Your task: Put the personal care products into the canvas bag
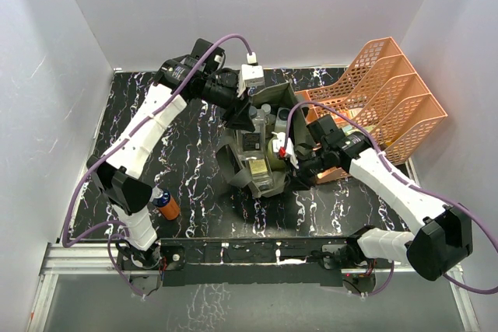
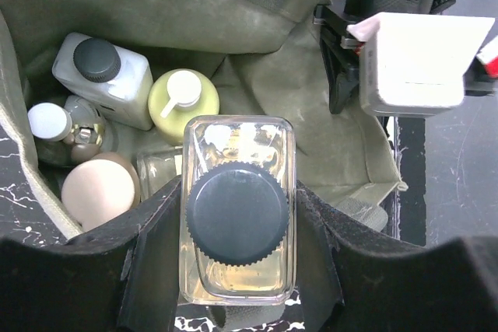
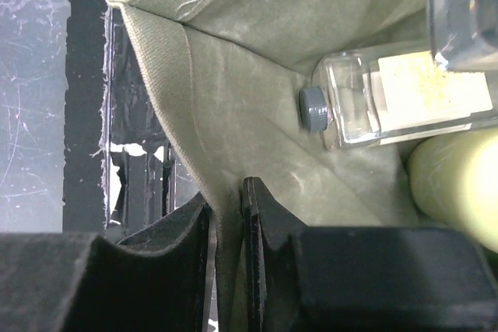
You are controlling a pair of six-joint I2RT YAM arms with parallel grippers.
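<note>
My left gripper (image 1: 243, 118) is shut on a clear rectangular bottle with a dark cap (image 2: 237, 211), held over the open canvas bag (image 2: 311, 130). Inside are a white bottle with black cap (image 2: 117, 83), a green pump bottle (image 2: 183, 114), a beige round container (image 2: 97, 192), smaller containers and a lying clear bottle with yellow label (image 3: 397, 95). My right gripper is at the bag's near right edge, its fingers close around the canvas rim; whether they grip it I cannot tell. An orange bottle (image 1: 166, 204) stands on the table at lower left.
An orange plastic basket (image 1: 405, 114) with compartments stands at the right of the bag. The marble table (image 1: 179, 161) is mostly clear left of the bag. Grey walls border the table.
</note>
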